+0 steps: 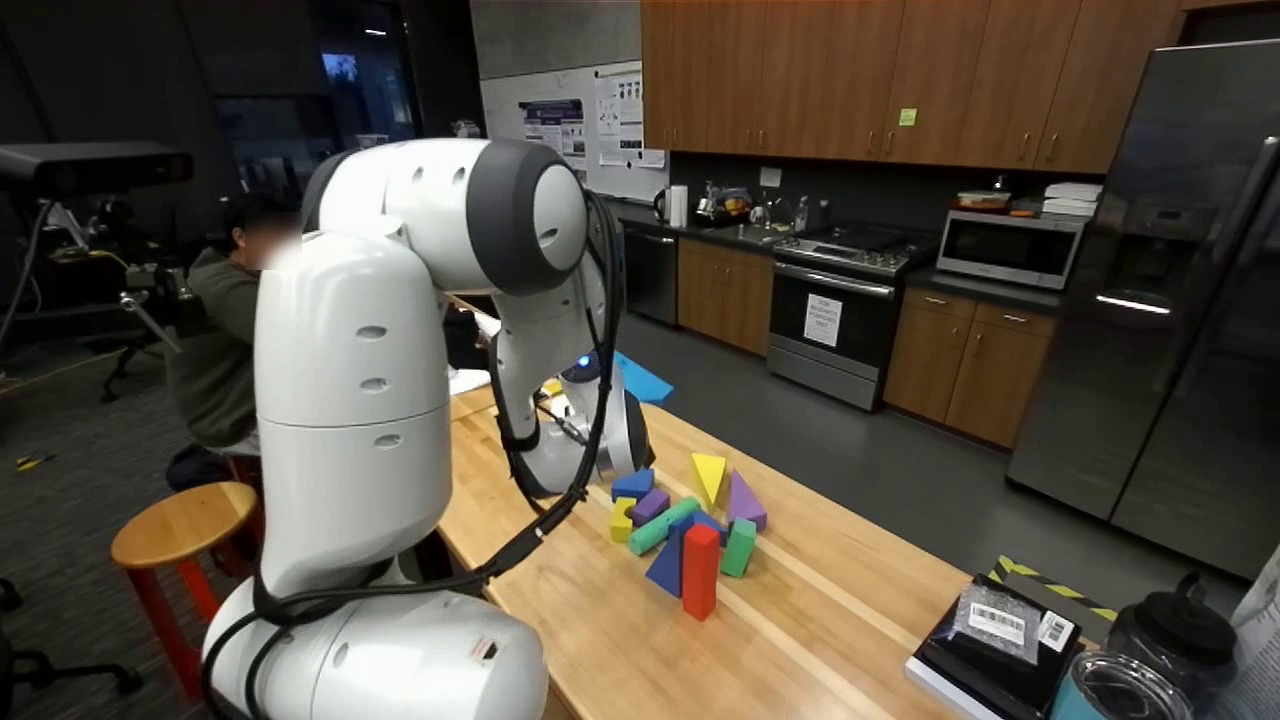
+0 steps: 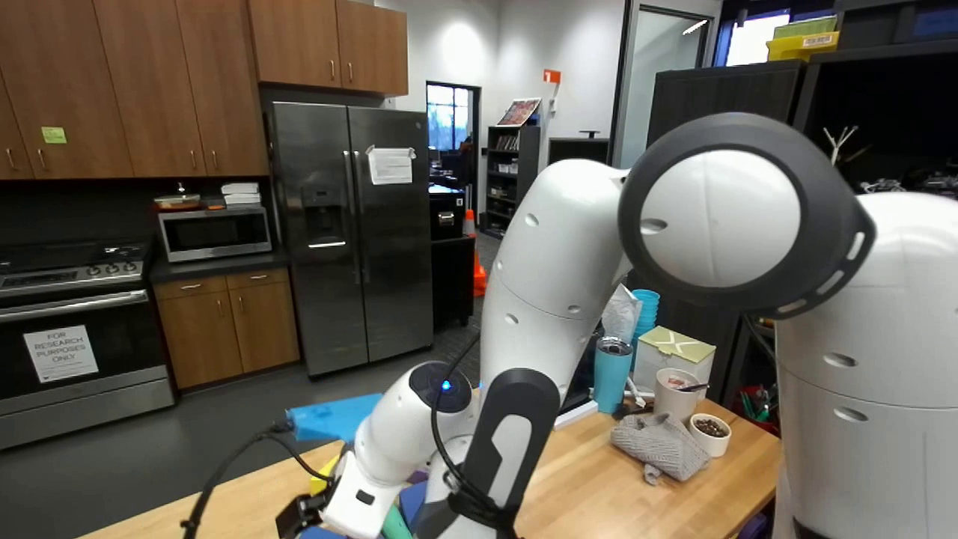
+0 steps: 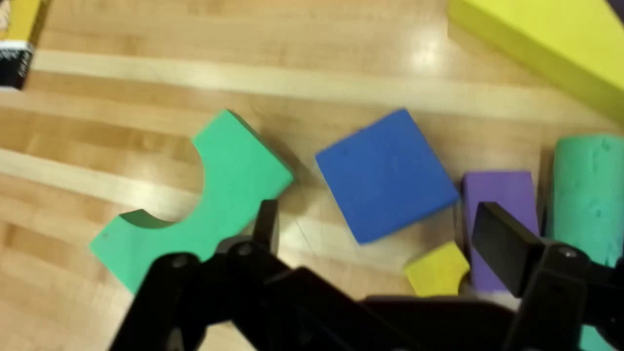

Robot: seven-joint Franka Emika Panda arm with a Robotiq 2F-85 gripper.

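My gripper is open above the table, its two dark fingers [image 3: 267,223] set wide apart. Between and beyond them in the wrist view lies a blue block [image 3: 386,175]. To its left, partly behind the left finger, is a green arch-shaped block [image 3: 231,178]. A purple block [image 3: 501,196] shows partly behind the right finger, with a small yellow block [image 3: 436,272] at its left and a green cylinder [image 3: 588,193] at its right. Nothing is gripped. In exterior view 1 the arm's wrist hides the fingertips and the green arch.
A yellow wedge [image 1: 709,478], a purple wedge [image 1: 745,499], a green block [image 1: 739,547], a blue triangle [image 1: 667,566] and an upright red block [image 1: 701,571] stand close together. The table [image 1: 828,612] has a black package, a blue tumbler and a dark jar toward the front right.
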